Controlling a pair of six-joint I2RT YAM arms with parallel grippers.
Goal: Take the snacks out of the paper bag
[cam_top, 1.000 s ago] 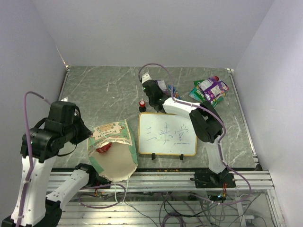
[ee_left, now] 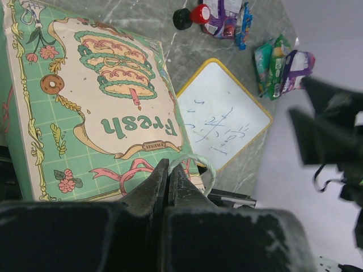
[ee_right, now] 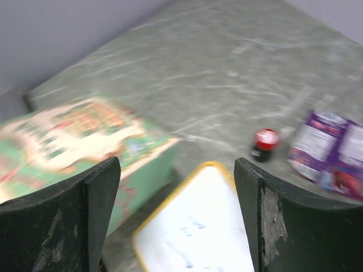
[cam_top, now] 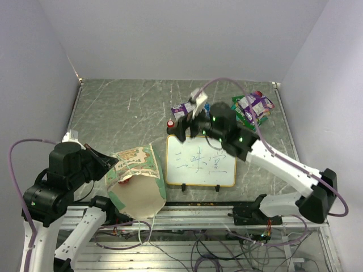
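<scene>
The paper bag (cam_top: 135,198) lies at the front left with its mouth toward the front edge, and a red packet (cam_top: 125,181) shows inside it. Its printed face (ee_left: 108,85) fills much of the left wrist view. My left gripper is shut on the bag's pale cord handle (ee_left: 211,170), at the mouth edge. Blurred, the right gripper (cam_top: 182,127) hangs above the whiteboard's back edge. Its fingers stand apart, and nothing shows between the fingers.
A whiteboard (cam_top: 199,175) lies right of the bag. Behind it are a red-capped dark bottle (cam_top: 171,126), a purple packet (ee_left: 224,16) and a blue packet (ee_left: 244,25). Green and purple packets (cam_top: 252,107) are heaped at the back right. The back left table is clear.
My right arm has swung away from the purple packet, back toward the whiteboard and up. The left gripper has shifted slightly right at the bag's edge, and less of the red packet shows.
</scene>
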